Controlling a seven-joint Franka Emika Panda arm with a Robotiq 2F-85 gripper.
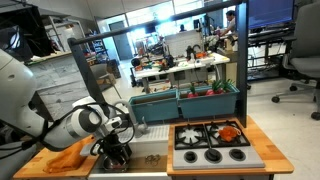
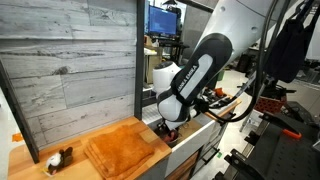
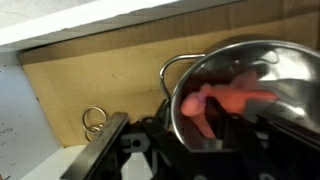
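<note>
A shiny metal bowl or pot [image 3: 285, 62] with a wire loop handle [image 3: 178, 66] fills the right of the wrist view. Inside it lies a pinkish-red object [image 3: 236, 98]. My gripper reaches in from the bottom edge of that view, its dark fingers crowding the bowl's near rim and the red object. Whether they touch either one is hidden. In the first exterior view the gripper [image 1: 115, 157] is low over the left part of the sink [image 1: 153, 162]; in the second it [image 2: 168, 131] is partly hidden behind the arm.
An orange cloth [image 2: 118, 148] covers the counter left of the sink, with a small dark-and-white object [image 2: 58, 158] beyond it. Right of the sink is a stove [image 1: 212, 147] bearing an orange object [image 1: 230, 133]. Blue planter boxes [image 1: 207, 105] line the back.
</note>
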